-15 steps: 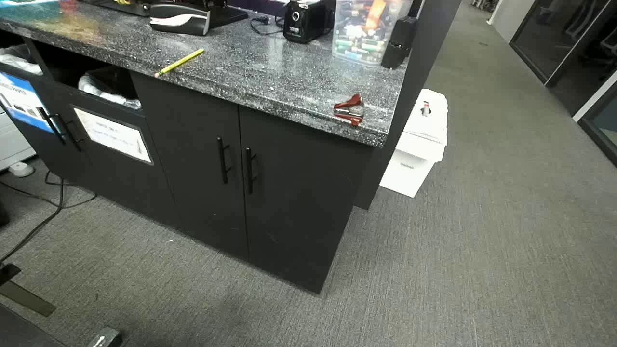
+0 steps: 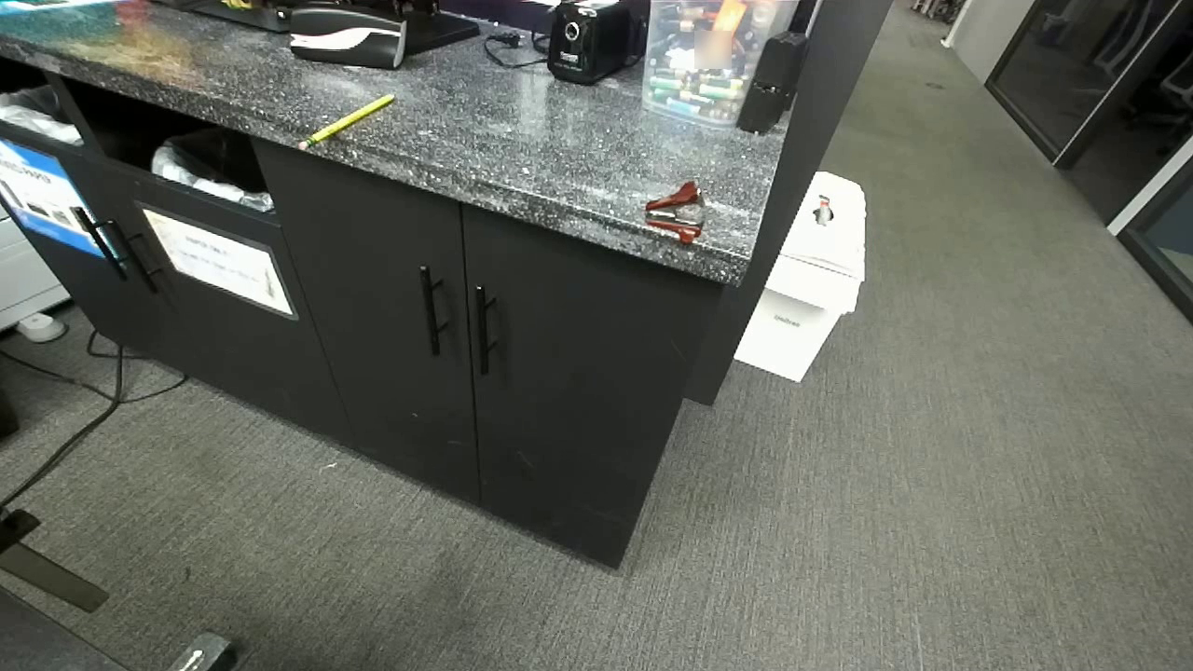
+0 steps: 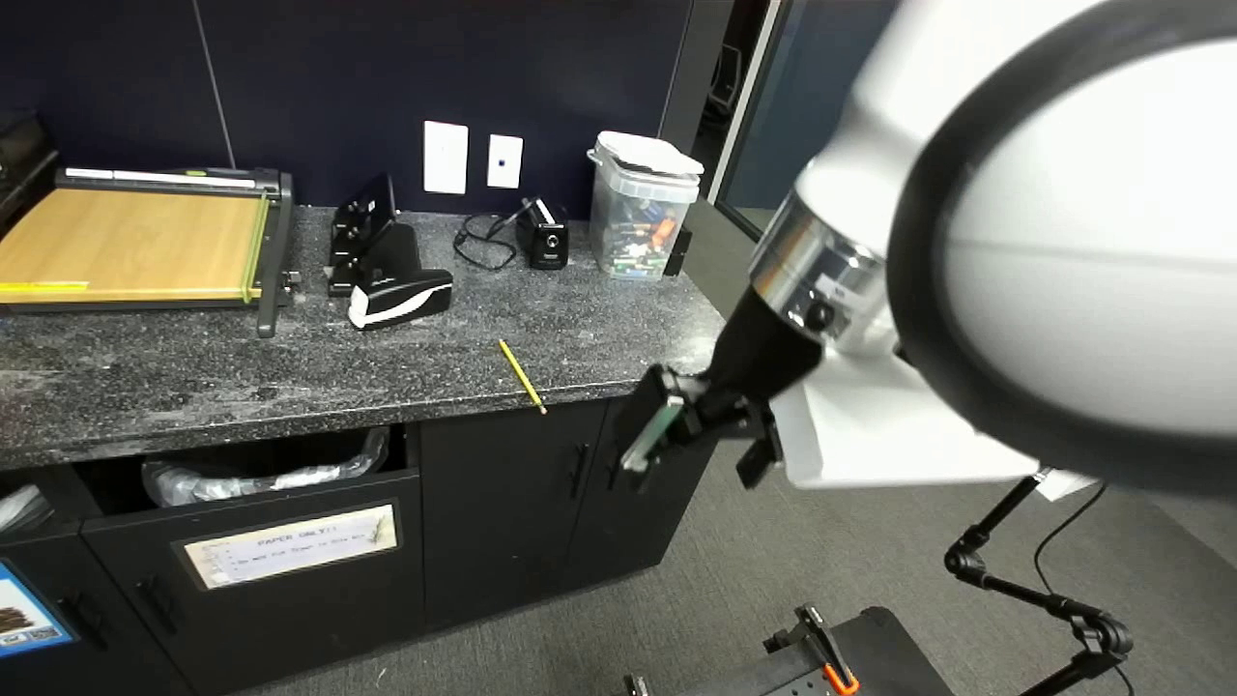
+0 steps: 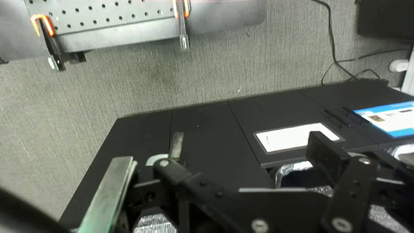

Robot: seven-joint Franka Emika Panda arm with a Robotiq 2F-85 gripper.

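Observation:
My gripper (image 3: 699, 458) hangs in front of the counter's front edge in exterior view 2. Its fingers (image 3: 651, 431) stand apart, open, and nothing shows between them. A yellow pencil (image 2: 348, 121) lies at the front edge of the speckled counter (image 2: 503, 134), also visible as the pencil (image 3: 522, 376) left of the gripper. Near the counter's right corner rests a red staple remover (image 2: 676, 212); exterior view 2 does not show it. In the wrist view the gripper faces the cabinet fronts and floor, away from the countertop items.
Along the back stand a stapler (image 3: 400, 298), a black pencil sharpener (image 3: 541, 236) and a clear tub of batteries. A paper cutter (image 3: 139, 238) takes up the left. Below are black cabinets (image 2: 391, 324); a white bin (image 2: 800, 285) stands beyond the corner.

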